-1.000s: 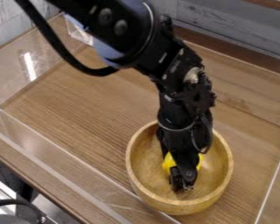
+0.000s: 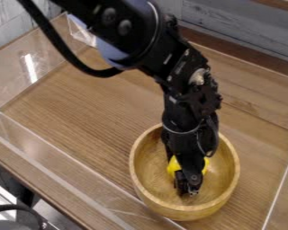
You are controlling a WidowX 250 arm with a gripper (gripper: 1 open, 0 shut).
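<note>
A wooden bowl (image 2: 153, 184) sits on the wooden surface at the lower middle. My gripper (image 2: 186, 172) reaches down from the top into the bowl, its black body covering much of the inside. A yellow object (image 2: 175, 166) lies in the bowl at the fingers, partly hidden behind them. Whether the fingers are shut on it I cannot tell.
The wooden surface (image 2: 86, 108) is clear to the left and behind the bowl. Clear edging runs along the left side, with a dark cable at the lower left corner. A pale wall stands at the back.
</note>
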